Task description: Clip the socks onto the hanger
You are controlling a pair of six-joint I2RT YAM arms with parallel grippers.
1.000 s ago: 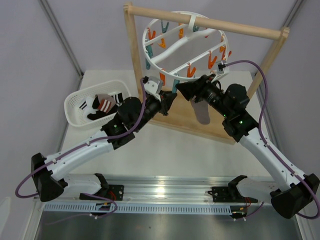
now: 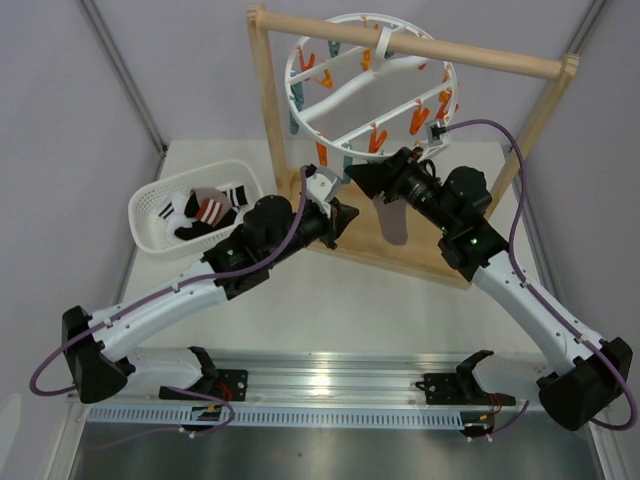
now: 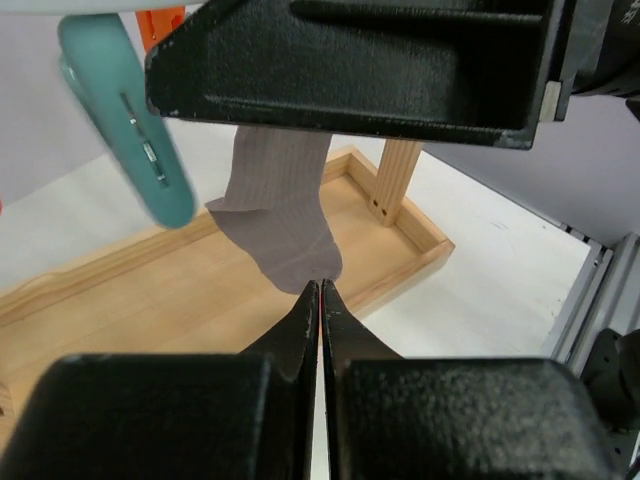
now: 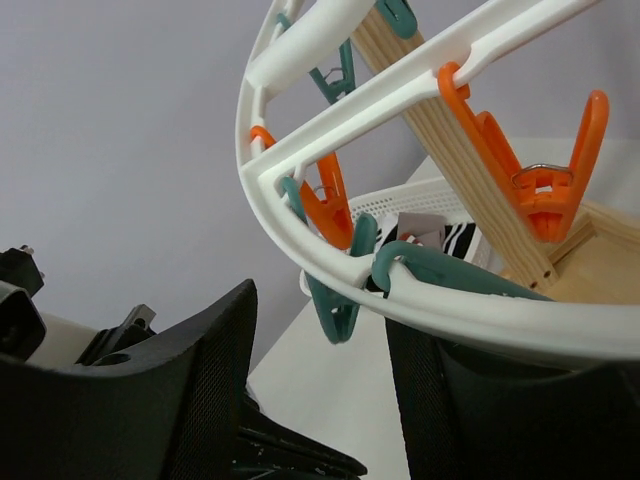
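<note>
A grey sock [image 2: 392, 222] hangs below the white hanger ring [image 2: 350, 153] behind my right gripper; in the left wrist view the sock [image 3: 280, 235] has its top hidden by that gripper. My left gripper [image 2: 340, 215] is shut, below and left of the ring's front; its tips [image 3: 320, 290] meet with nothing between them. My right gripper [image 2: 365, 175] stands open at the ring's front; in the right wrist view its fingers flank the lower rim beside teal clips [image 4: 335, 310]. Orange clips [image 4: 550, 205] line the ring.
A white basket [image 2: 150, 225] with several striped and dark socks sits left. A wooden stand [image 2: 270, 100] holds the ring above a wooden base [image 3: 140, 320]. The white table front [image 2: 300, 320] is clear.
My left gripper has moved down, away from the ring's front clip. My right gripper has shifted slightly left, and the hanging sock has swung left.
</note>
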